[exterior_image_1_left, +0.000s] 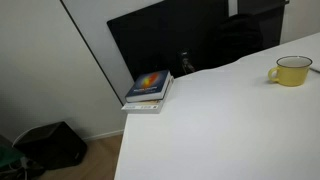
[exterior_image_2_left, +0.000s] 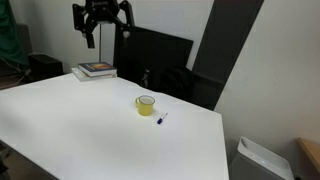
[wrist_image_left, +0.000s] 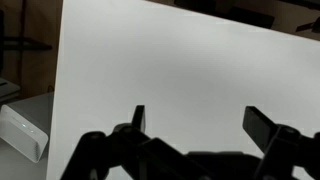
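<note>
A yellow mug (exterior_image_1_left: 291, 71) with a dark rim stands upright on the white table. Exterior view 2 shows the same mug (exterior_image_2_left: 145, 105) near the back of the tabletop, with a small blue-tipped pen or marker (exterior_image_2_left: 161, 119) lying beside it, apart from it. My gripper (exterior_image_2_left: 108, 38) hangs high above the left part of the table, well away from both. In the wrist view the gripper is open, its two dark fingers wide apart with only bare white tabletop between them. Neither the mug nor the pen appears in that view.
A short stack of books (exterior_image_1_left: 149, 87) lies at the table's back corner. Dark panels (exterior_image_2_left: 160, 52) stand behind the table. A white bin (exterior_image_2_left: 262, 160) is off to the right. Most of the white tabletop (exterior_image_2_left: 90, 125) is clear.
</note>
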